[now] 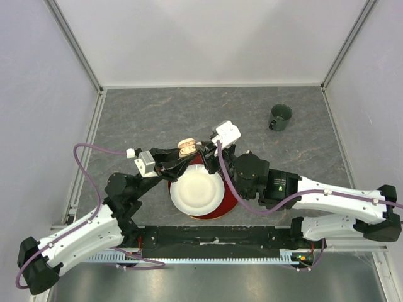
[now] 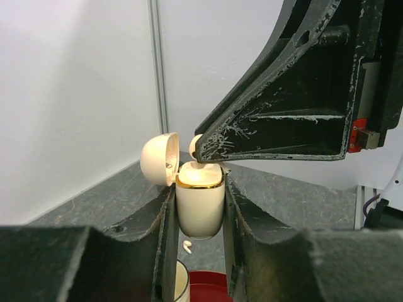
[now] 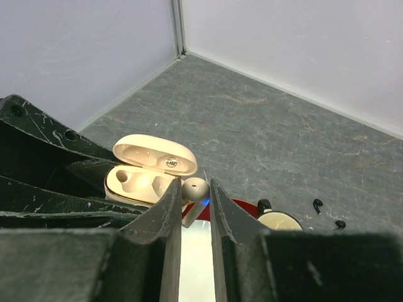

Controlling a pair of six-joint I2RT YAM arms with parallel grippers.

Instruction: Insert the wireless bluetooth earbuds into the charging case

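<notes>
My left gripper is shut on the cream charging case (image 2: 200, 211), holding it off the table. In the right wrist view the lid (image 3: 155, 155) stands raised, and two wells show in the case body (image 3: 135, 184), the left one empty. Between the fingertips of my right gripper a white earbud (image 3: 195, 189) is gripped at the right end of the case, its stem pointing down with a small blue light. It overlaps the case's right edge in that view; whether it touches cannot be told. In the top view both grippers meet above the plate.
Under the grippers lies a white plate (image 1: 197, 190) on a red round base (image 1: 228, 200). A dark green mug (image 1: 280, 117) stands at the back right. Two small black pieces (image 3: 318, 206) lie on the table. The back of the table is mostly clear.
</notes>
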